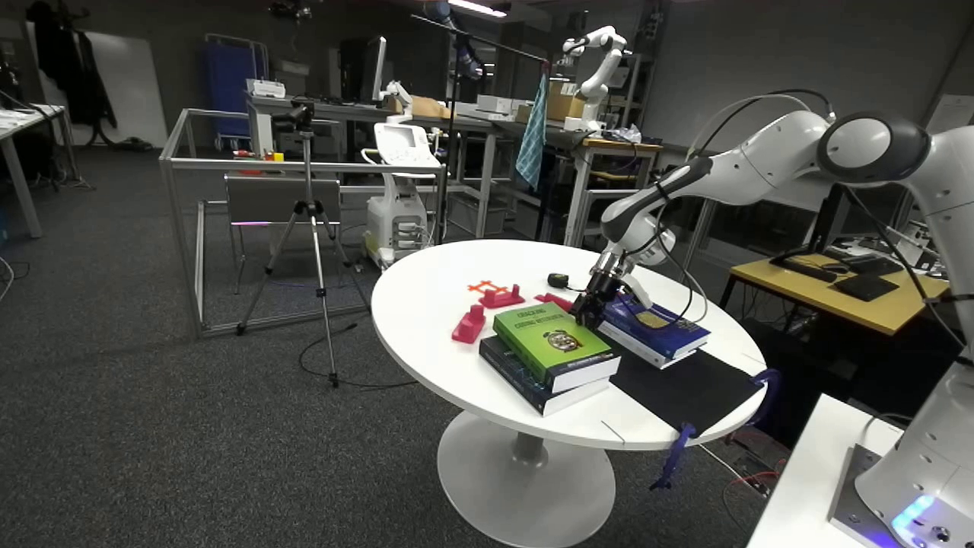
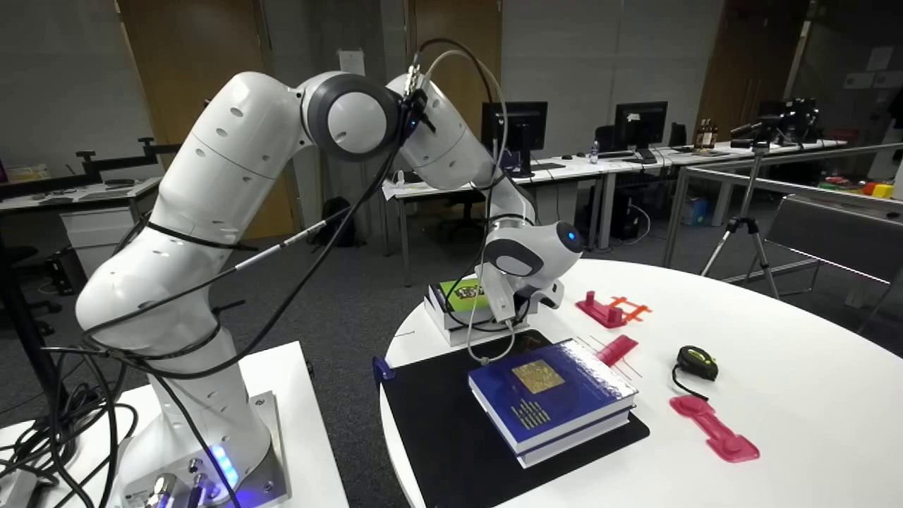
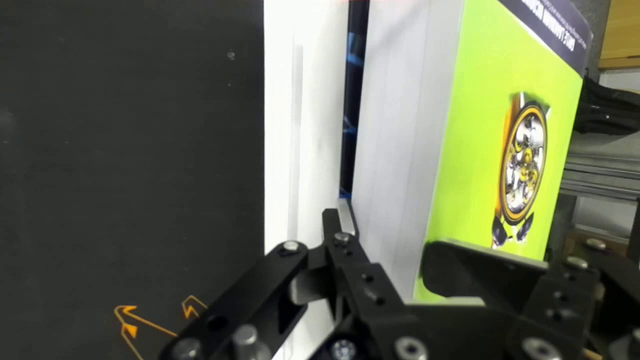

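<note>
The green book (image 1: 555, 341) lies flat on a dark-covered book (image 1: 520, 373) on the round table. In the wrist view, my gripper is part open at the page edge of the green book (image 3: 474, 180). One of its fingers (image 3: 343, 223) is by the seam between the two books, and the other overlaps the green cover, so the upper book's thickness sits between them. How firmly they touch it cannot be seen. The arm's wrist hides the fingers in exterior view 2.
Close beside the gripper, a blue book (image 2: 550, 394) rests on another book over a black mat (image 2: 440, 423). Red plastic parts (image 2: 715, 427) and a tape measure (image 2: 697, 363) lie on the table (image 2: 813, 406). Its far side has free room.
</note>
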